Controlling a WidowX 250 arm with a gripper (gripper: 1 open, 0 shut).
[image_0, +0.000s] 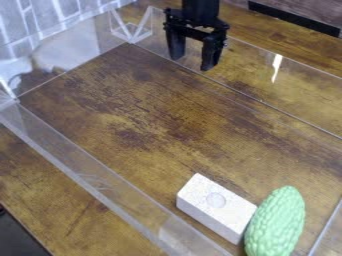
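My black gripper (197, 42) hangs at the top of the camera view, above the far side of a clear-walled tray, its fingers apart with nothing seen between them. A white block (215, 208) with a round mark lies in the near right corner. Beside it, to the right, is a pale green bumpy object (275, 222), like a corn cob or bitter gourd.
The clear wall (67, 165) runs round the wooden work surface (140, 120), whose middle is bare. A white cloth or crumpled sheet (54, 35) lies outside at the top left.
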